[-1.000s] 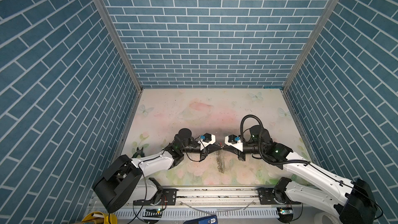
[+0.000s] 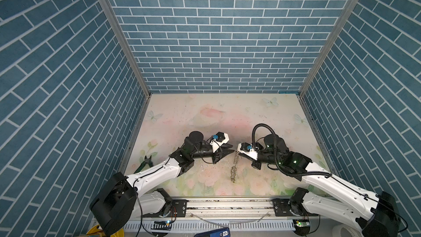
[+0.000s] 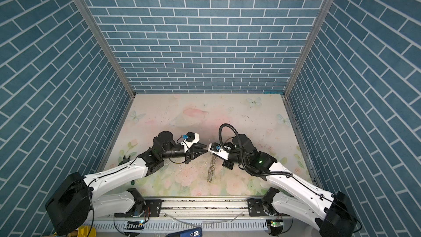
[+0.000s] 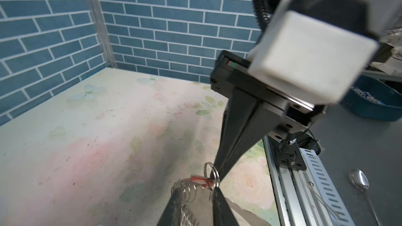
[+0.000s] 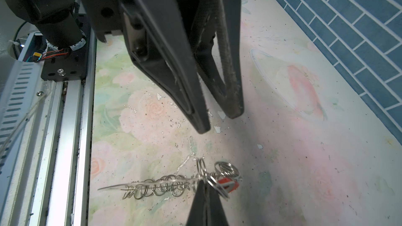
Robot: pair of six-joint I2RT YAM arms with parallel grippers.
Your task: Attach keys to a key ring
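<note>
Several wire rings linked into a chain [image 2: 234,169] hang from my right gripper [image 2: 239,151]. In the right wrist view, that gripper is shut on a thin wire ring [image 5: 201,166] at its tips. A small red piece [image 5: 228,184] sits among the rings, and the coiled chain [image 5: 159,186] trails left. My left gripper stands just above, its fingers parted and empty. Seen from the left wrist, the parted tips of the left gripper are in front of the rings [image 4: 212,173], without visible hold. No key shows clearly.
Green-handled pliers [image 2: 146,163] lie on the left side of the table. Off the table are a spoon [image 4: 358,180] and a blue bin [image 4: 372,98]. The back half of the tabletop [image 2: 245,109] is bare.
My left gripper has come away from the right gripper's tips, opening and rising slightly. The chain, previously between both grippers, now hangs from the right. The right arm has barely moved.
</note>
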